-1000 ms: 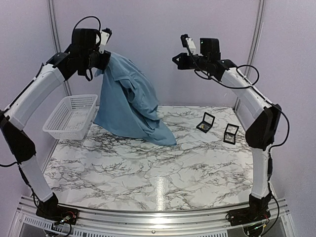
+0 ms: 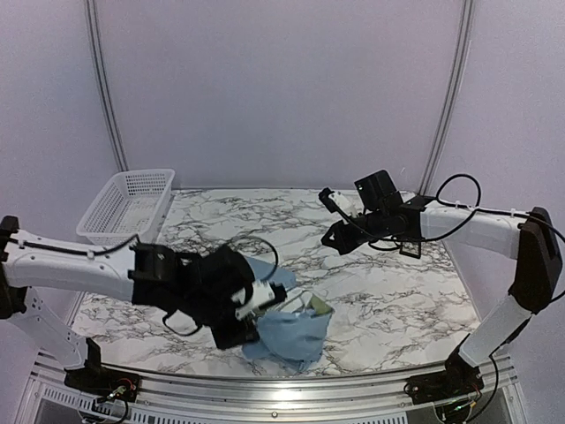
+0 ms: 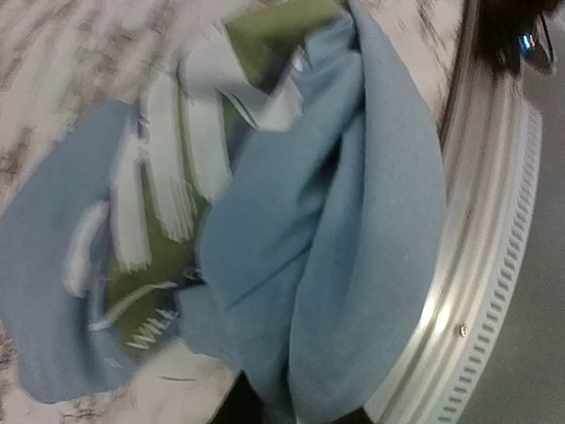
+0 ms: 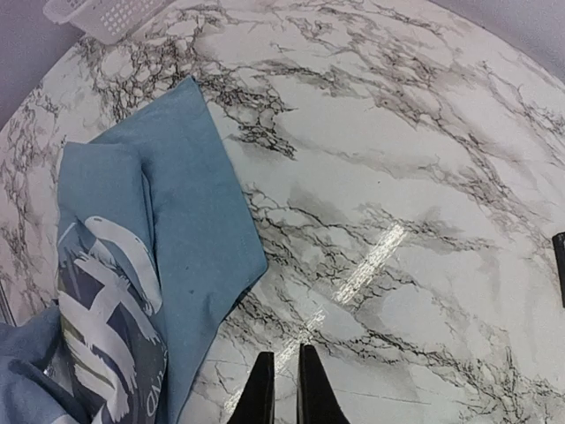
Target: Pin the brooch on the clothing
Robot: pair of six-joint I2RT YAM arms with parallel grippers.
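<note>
A light blue garment (image 2: 287,340) with a green and white print lies crumpled at the front middle of the table. My left gripper (image 2: 247,329) is low over it; in the left wrist view the cloth (image 3: 371,221) runs down between blurred dark fingertips at the bottom edge, and whether it is gripped is unclear. In the right wrist view the garment (image 4: 185,221) is at the left, and my right gripper is shut above bare table, apart from it. A small dark case (image 2: 410,249) is partly hidden behind the right arm. I cannot make out a brooch.
A white basket (image 2: 124,208) stands at the back left. The marble table (image 2: 229,212) is clear at the back middle and front right. A metal rail (image 2: 318,381) runs along the front edge.
My left gripper has swept down toward the front middle, bringing the garment from the back left onto the table there. My right arm has lowered and come toward the front.
</note>
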